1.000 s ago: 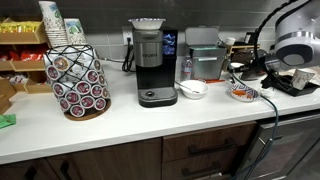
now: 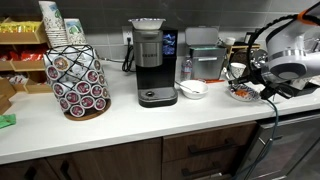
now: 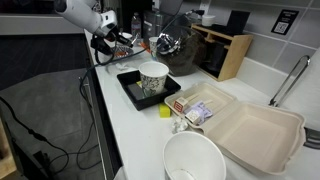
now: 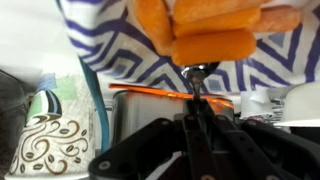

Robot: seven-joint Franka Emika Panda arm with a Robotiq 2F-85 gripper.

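Note:
In the wrist view my gripper is shut on a thin, shiny metal utensil (image 4: 199, 76), whose far end reaches a carrot piece (image 4: 215, 47). Whether the carrot rests on the utensil or only touches it cannot be made out. More orange carrot pieces lie around it in a bowl (image 4: 100, 48) with a blue and white pattern. From exterior view 1, this bowl (image 2: 242, 96) stands on the counter just left of my gripper, under the white arm. The fingers are too small there to make out.
Left of the patterned bowl are a white bowl (image 2: 192, 90) with a utensil in it and a coffee maker (image 2: 155, 65). A cup with a bean print (image 4: 50, 140) shows beside my gripper. A black tray (image 3: 150, 98) holds a patterned cup (image 3: 153, 76). The counter's front left is clear.
The white arm has moved left and slightly down in exterior view 1, bringing my gripper close over the right side of the patterned bowl.

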